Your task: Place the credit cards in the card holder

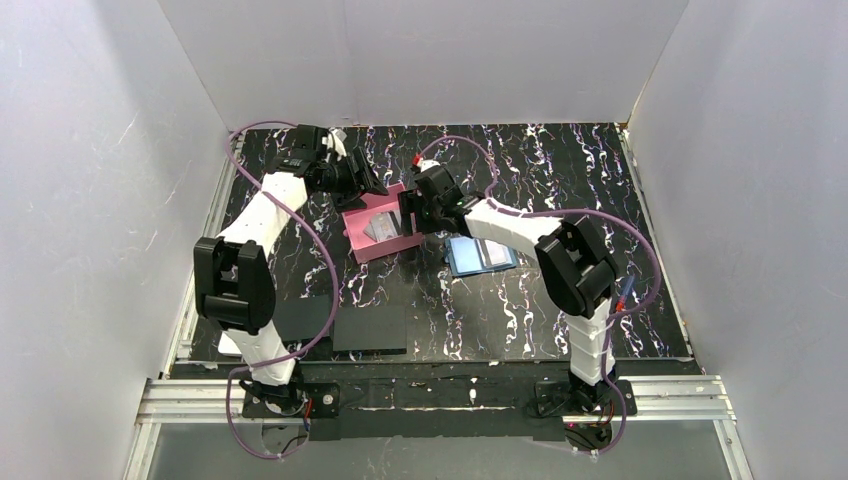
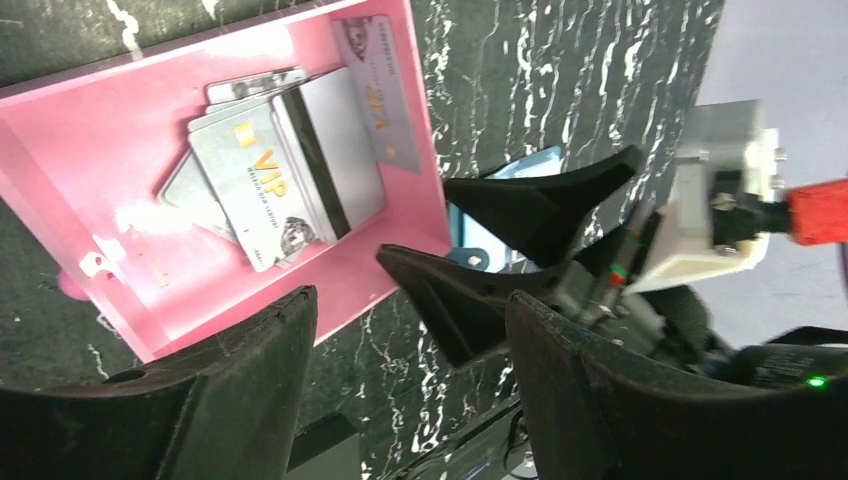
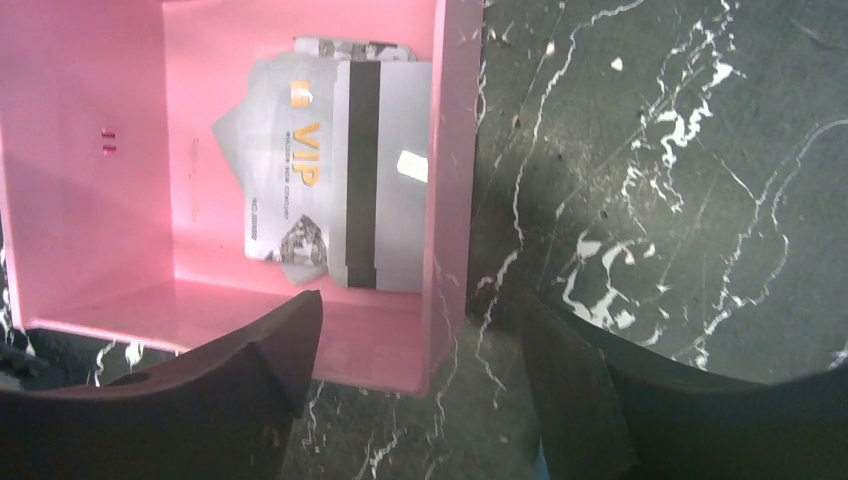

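Note:
Inside the pink box (image 1: 365,247), silver VIP credit cards (image 2: 255,180) lie overlapped in a loose stack. One card with a black stripe (image 3: 405,210) is on top, and another card (image 2: 380,95) rests upright along a wall. The blue card holder (image 1: 466,256) lies open to the right of the box, a striped card (image 1: 494,254) on its right half. My left gripper (image 1: 365,197) is open above the box's back left, holding nothing. My right gripper is open, its fingers on either side of the box's wall, with a gap on each side.
Two dark flat blocks (image 1: 370,329) lie at the front left, and a blue pen (image 1: 626,292) at the far right. Both grippers are close together over the box. The middle front of the marble table (image 1: 500,320) is clear.

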